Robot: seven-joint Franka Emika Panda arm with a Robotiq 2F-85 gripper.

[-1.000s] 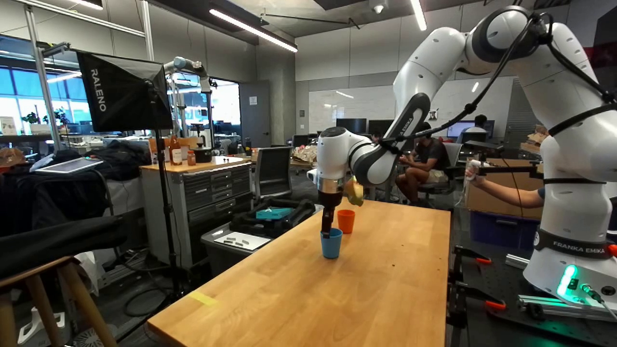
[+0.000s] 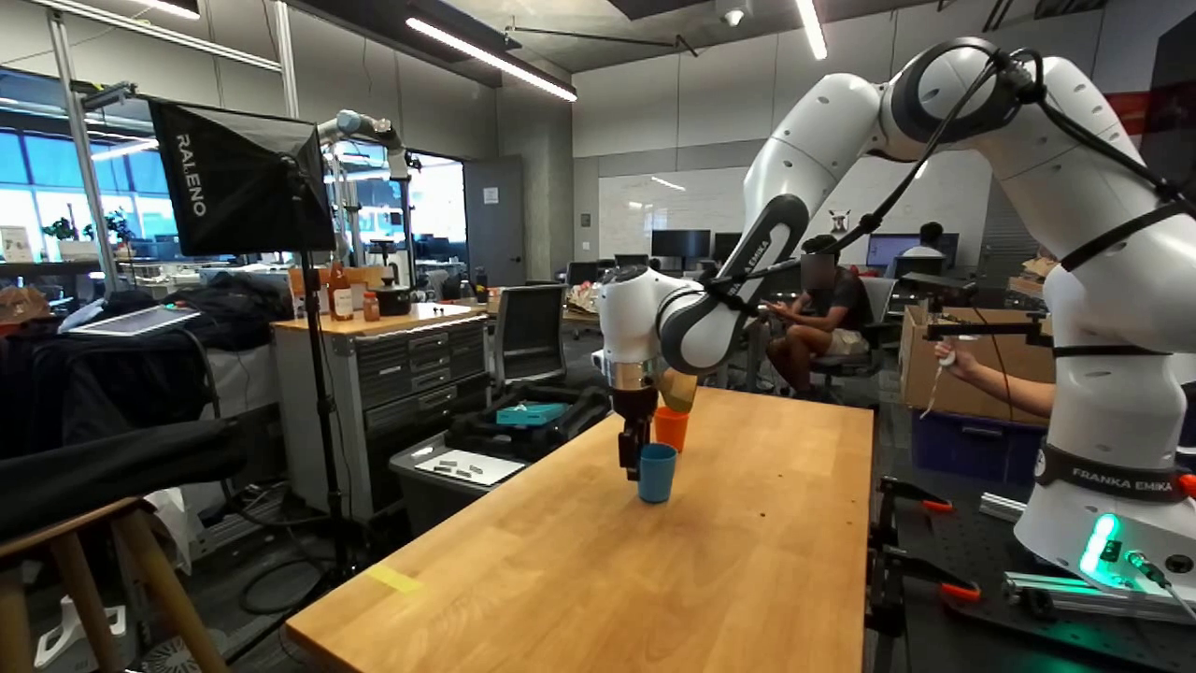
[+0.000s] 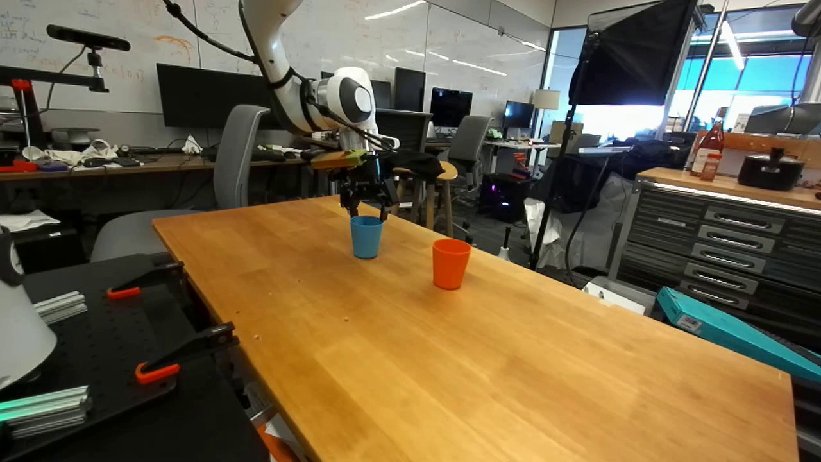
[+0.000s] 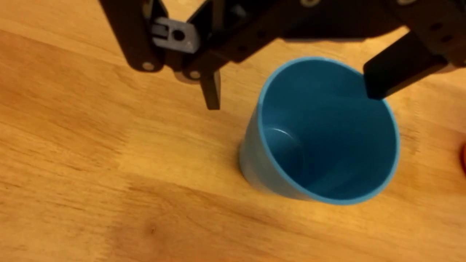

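Observation:
A blue cup (image 3: 366,237) stands upright on the wooden table; from above, its inside (image 4: 323,131) looks empty. My gripper is open over one side of the cup's rim. One finger (image 4: 212,92) shows clear of the cup, and the other overlaps the rim in the wrist view; whether it touches is unclear. The gripper (image 3: 369,212) points down at the cup in exterior view 2. An orange cup (image 3: 450,264) stands upright a short way off, and only a sliver of it enters the wrist view's right edge.
The wooden table (image 2: 718,561) is otherwise mostly bare, with wide free room around the cups. Clamps (image 2: 931,572) sit along the side by the robot base. A grey bin (image 2: 448,477) is beside the opposite edge.
In exterior view 1, the blue cup has shifted slightly to the right. My gripper has turned and now appears at the cup's left side, a little lower; the arm has moved left.

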